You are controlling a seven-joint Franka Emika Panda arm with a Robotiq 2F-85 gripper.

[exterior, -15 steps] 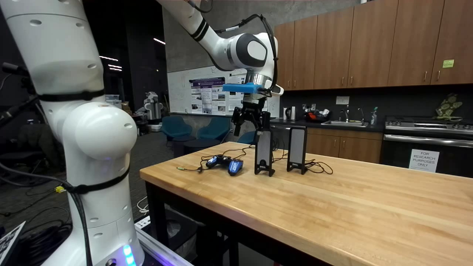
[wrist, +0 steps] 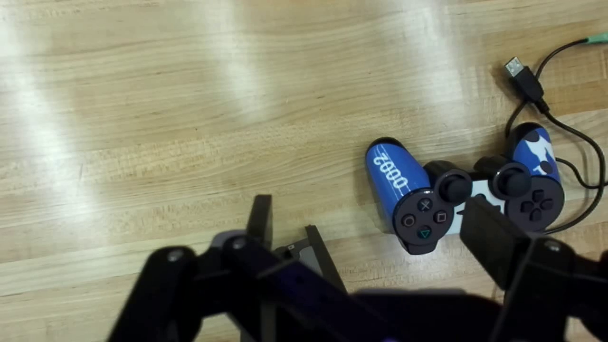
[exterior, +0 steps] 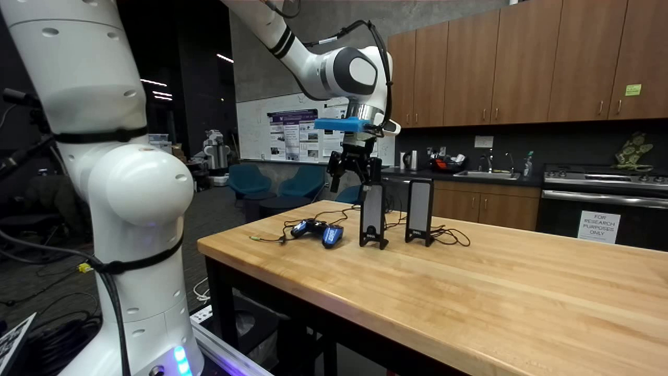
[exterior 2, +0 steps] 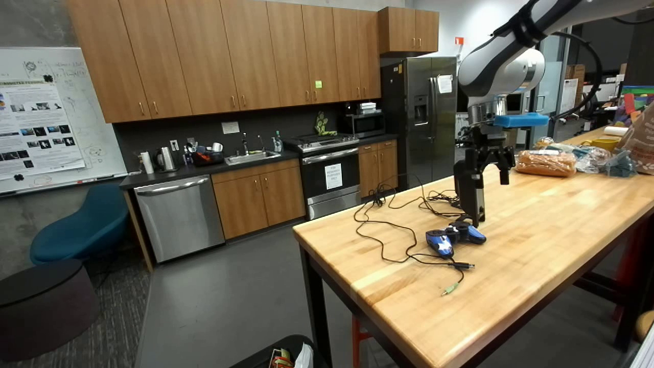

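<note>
My gripper (exterior: 355, 180) hangs above the table with its fingers spread wide, nothing gripped between them. Two slim black-and-grey Dell speakers stand upright on the wood: the left speaker (exterior: 372, 216) has its top level with my fingertips, and the right speaker (exterior: 419, 210) is a short way off. Whether a finger touches the left speaker, I cannot tell. In the wrist view, part of a speaker (wrist: 310, 257) shows behind the gripper's dark body. A blue-and-black game controller (wrist: 424, 213) lies flat on the table, partly covered by the right finger (wrist: 491, 242).
Black cables (exterior 2: 398, 260) trail over the table (exterior 2: 392, 294) around the controller and speakers, one ending in a USB plug (wrist: 525, 82). Packaged bread (exterior 2: 545, 162) and bags lie farther along. In exterior view 1, the table's right side is bare.
</note>
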